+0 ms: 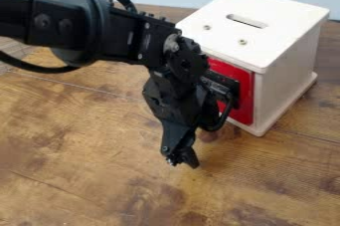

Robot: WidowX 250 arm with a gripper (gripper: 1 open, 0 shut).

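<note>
A pale wooden box with a slot and screws on its top stands at the upper right, a red panel on its front face, partly hidden by the black arm. My black gripper hangs pointing down in front of the box, low over the wooden table, to the left of the red panel. Its fingertips are dark and small in the view, so the space between them is hard to make out; nothing held is visible.
The wooden table is clear to the left, front and right of the arm. A pale wall runs behind the box, and a woven or slatted edge shows at the upper left.
</note>
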